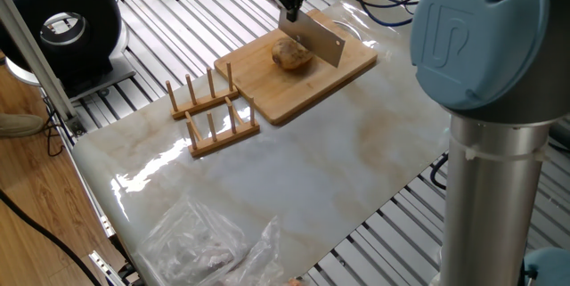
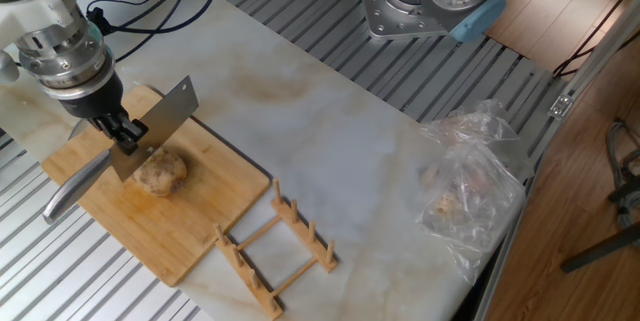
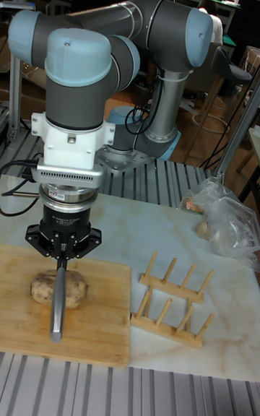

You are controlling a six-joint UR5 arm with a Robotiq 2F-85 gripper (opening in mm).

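My gripper (image 2: 131, 145) is shut on a cleaver, near where the blade meets the handle. The steel blade (image 1: 313, 38) stands on edge beside a brown, roundish potato (image 1: 289, 53), and in the second exterior view the metal handle (image 2: 76, 187) juts out past the board's edge. From the front, the handle (image 3: 58, 305) points toward the camera and partly covers the potato (image 3: 71, 289). Both are over a wooden cutting board (image 2: 205, 223). Whether the blade's edge touches the potato or the board cannot be told.
A wooden peg rack (image 1: 223, 136) stands beside the board. A clear plastic bag (image 2: 475, 186) with things inside lies at the far end of the table. Between rack and robot base, the marbled tabletop (image 2: 330, 121) is clear.
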